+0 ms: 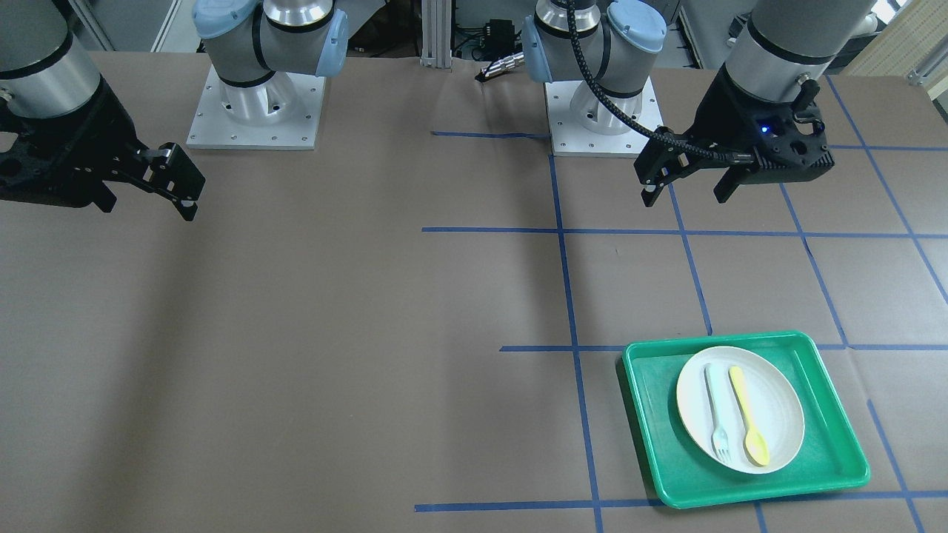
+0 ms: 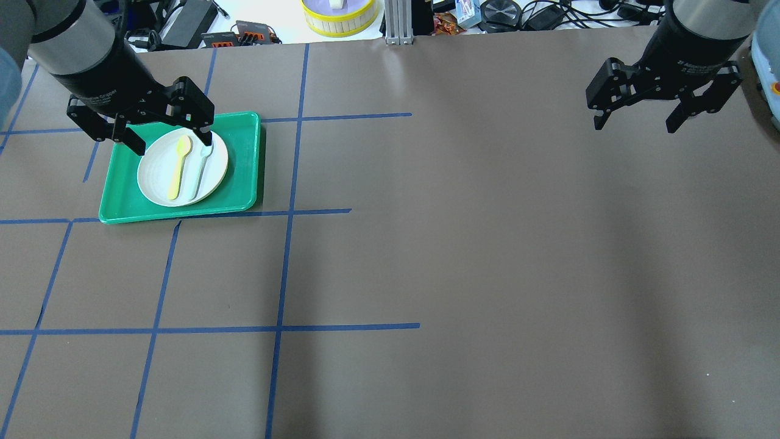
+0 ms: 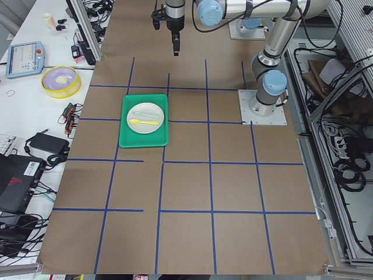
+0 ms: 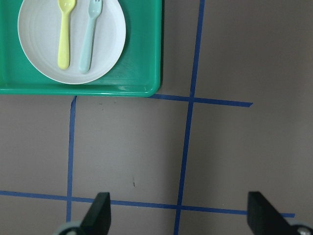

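Observation:
A green tray [image 1: 658,444] lies on the taped table, holding a white plate [image 1: 782,417]. On the plate lie a yellow spoon [image 1: 746,413] and a pale blue fork [image 1: 716,413], side by side. My gripper hangs above the table behind the tray in the front view, its fingers wide open with bare table between them in the left wrist view. It is empty.
A second arm's gripper [image 2: 640,110] hangs at the right of the top view. The middle and near part of the table [image 2: 497,256] are clear. A yellow round container [image 3: 58,90] sits on a white side table.

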